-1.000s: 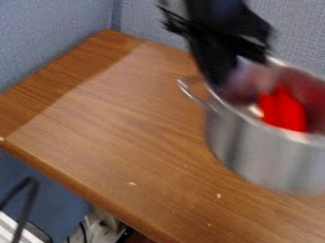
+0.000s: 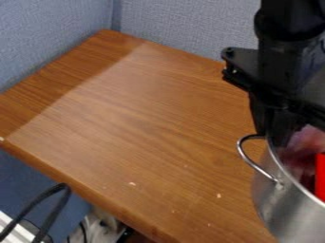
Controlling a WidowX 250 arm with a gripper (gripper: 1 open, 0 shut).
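My black gripper (image 2: pixel 273 114) is at the right of the camera view, reaching down into a steel pot (image 2: pixel 283 204) that is cut off by the right edge. The pot has a wire handle on its left side. Inside it a red object (image 2: pixel 318 177) shows at the frame's edge. The fingertips are mostly hidden by the pot, so whether the fingers are open or shut is unclear.
The wooden tabletop (image 2: pixel 127 133) is bare across the middle and left. Blue-grey padded panels (image 2: pixel 178 24) stand behind it. Dark cables (image 2: pixel 45 214) hang below the table's near left edge.
The gripper and pot have moved together slightly further to the right across the table, towards the edge of the view.
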